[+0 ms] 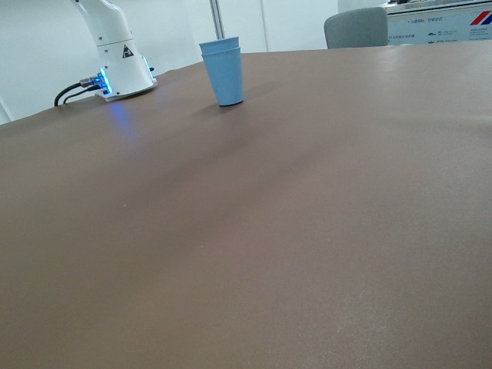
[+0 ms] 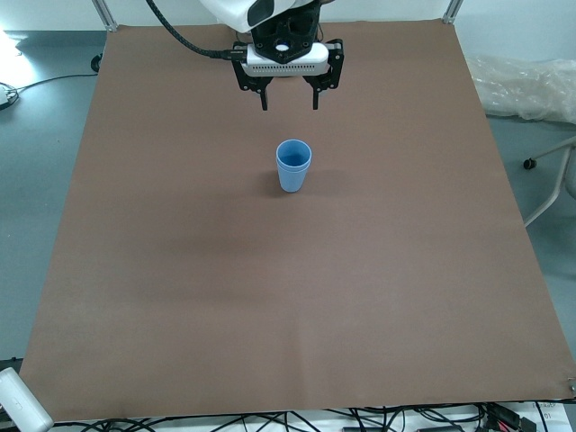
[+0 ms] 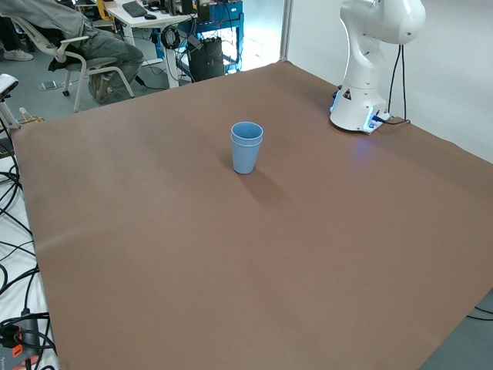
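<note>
A light blue cup [image 2: 293, 166], apparently two stacked, stands upright in the middle of the brown tabletop [image 2: 297, 306] in the left view; the top view shows the cup [image 1: 223, 75] and the right view the cup [image 3: 246, 150]. My gripper [image 2: 290, 99] hangs behind the cup in the left view, apart from it, its two black fingers spread open with nothing between them. The gripper is out of frame in the top and right views.
The white arm base [image 3: 356, 108] stands at the table's edge. A chair [image 3: 92, 68] with a seated person is beyond another edge, and cables [image 3: 19, 339] run along one side. The rest of the tabletop is clear.
</note>
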